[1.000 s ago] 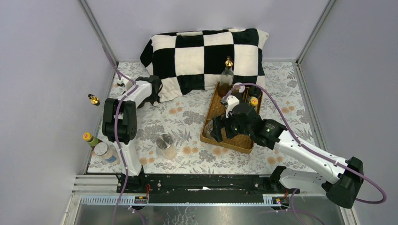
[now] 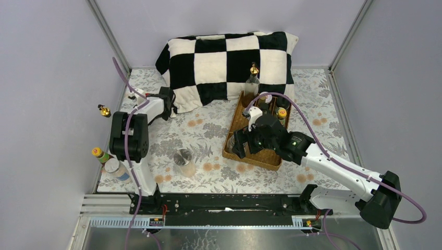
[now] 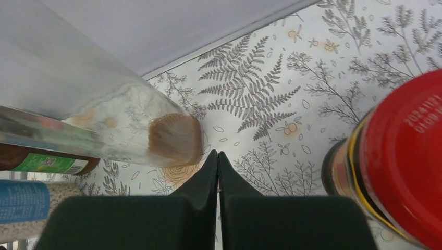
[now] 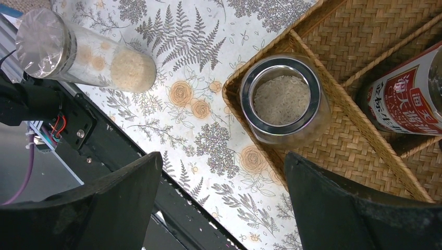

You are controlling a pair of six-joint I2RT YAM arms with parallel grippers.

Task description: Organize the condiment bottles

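At the left of the table my left gripper is shut, nothing between its fingertips. A red-lidded jar (image 3: 412,161) stands to its right in the left wrist view, clear of the fingers; the arm mostly hides it from above. Beyond the fingers is a clear bottle (image 3: 156,130), whose gold pump (image 2: 104,110) shows from above. My right gripper hangs open and empty over the front left of the woven tray (image 2: 251,163). A glass jar of white grains (image 4: 281,101) sits in the tray's corner compartment, a red-labelled jar (image 4: 404,96) in another.
A tall clear jar (image 2: 185,164) stands alone at front centre. Along the left edge are a yellow-capped bottle (image 2: 100,154) and a blue-labelled jar (image 2: 119,170). Several bottles, one gold-topped (image 2: 251,86), fill the tray's back. Checkered cloth (image 2: 211,67) covers the rear; centre table is clear.
In the top view my left arm has shifted slightly left, and a bit of red now shows beside it. My right arm has barely moved, and the bottles and tray stay put.
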